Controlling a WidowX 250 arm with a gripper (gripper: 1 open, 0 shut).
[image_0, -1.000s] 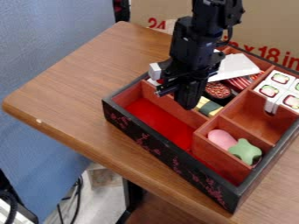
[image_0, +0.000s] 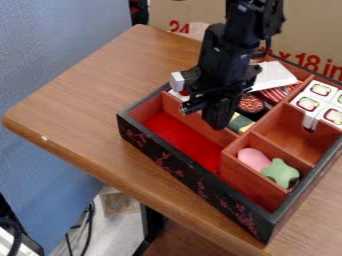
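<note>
The black gripper (image_0: 201, 103) hangs over the upper-left part of a dark patterned box with red compartments (image_0: 201, 188). Its fingers point down near a white block (image_0: 177, 82) and the divider beside the empty red left compartment (image_0: 179, 136); whether they hold anything is hard to tell. Round dark red-topped pieces (image_0: 250, 105), a yellow-green block (image_0: 241, 123), a pink oval piece (image_0: 254, 158) and a green piece (image_0: 281, 172) sit in compartments. White packets with red prints (image_0: 318, 105) lie at the right.
The wooden table (image_0: 94, 100) is bare to the left of the box. A cardboard box (image_0: 301, 30) stands behind. A white sheet (image_0: 274, 75) lies at the back of the patterned box. Cables lie on the floor at lower left.
The gripper has shifted slightly over the last second around the upper-left of the box. The objects in the box look unchanged.
</note>
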